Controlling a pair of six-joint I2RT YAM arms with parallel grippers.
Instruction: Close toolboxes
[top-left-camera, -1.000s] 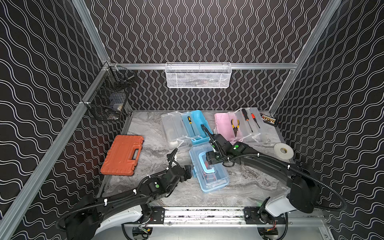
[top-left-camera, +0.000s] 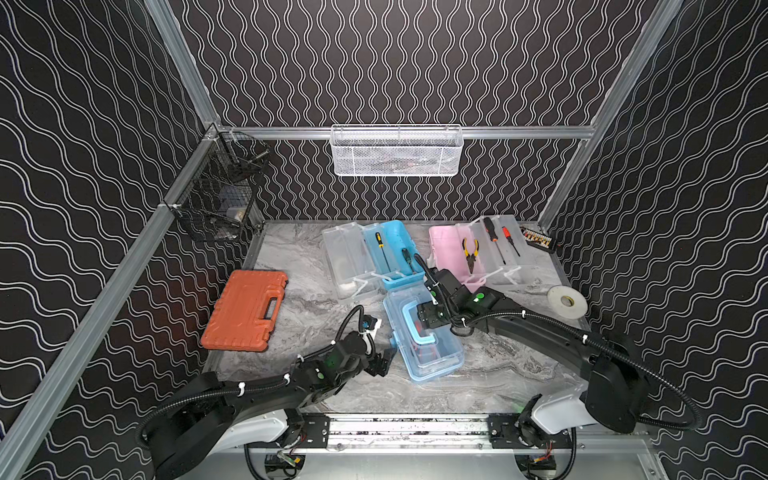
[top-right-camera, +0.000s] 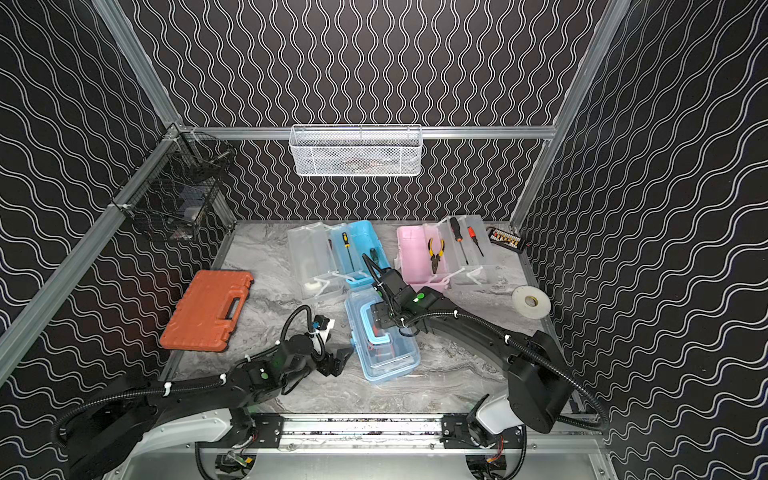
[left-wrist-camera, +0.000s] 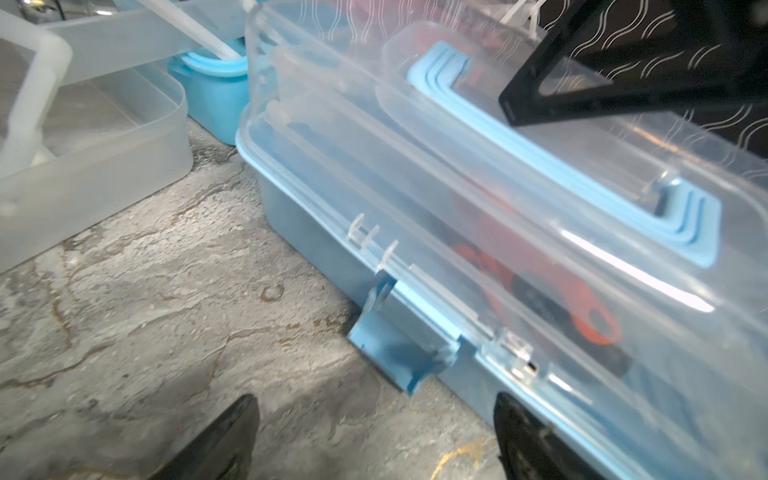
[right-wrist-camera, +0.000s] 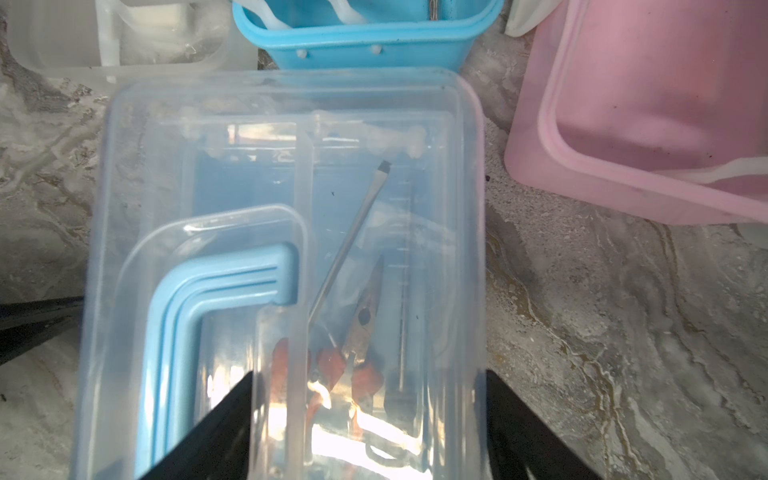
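A blue toolbox with clear lid down and blue handle stands at front centre. Its latch on the left side sticks outward. My left gripper is open at that side, facing the latch, empty. My right gripper is over the lid, its fingers either side of the lid's right part; how closed it is on it is unclear. Behind, a second blue toolbox and a pink toolbox stand open, with tools inside.
An orange case lies at left, a tape roll at right. A white mesh basket hangs on the back wall; black baskets hang at left.
The front blue toolbox has shifted slightly rightward. My left gripper has moved right and down and turned; the right arm has moved slightly rightward with the box.
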